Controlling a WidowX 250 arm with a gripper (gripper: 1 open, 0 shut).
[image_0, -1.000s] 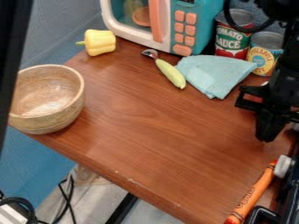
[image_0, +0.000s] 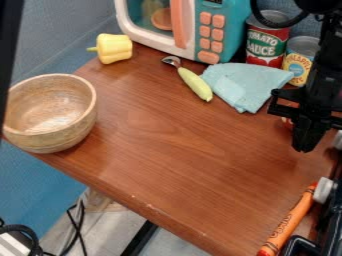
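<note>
The black gripper (image_0: 302, 135) is at the right side of the table, low over the wood in front of the cans. Something small and red or orange sits just behind it, mostly hidden. I cannot tell whether the fingers are open or shut, or whether anything is between them.
A wooden bowl (image_0: 48, 112) is at the left, a yellow pepper (image_0: 115, 48) and toy microwave (image_0: 187, 20) at the back, with a spoon (image_0: 195, 84), blue cloth (image_0: 243, 88), tomato can (image_0: 266, 45) and second can (image_0: 298, 62). An orange crayon (image_0: 287, 225) lies front right. The middle is clear.
The gripper now stands slightly higher.
</note>
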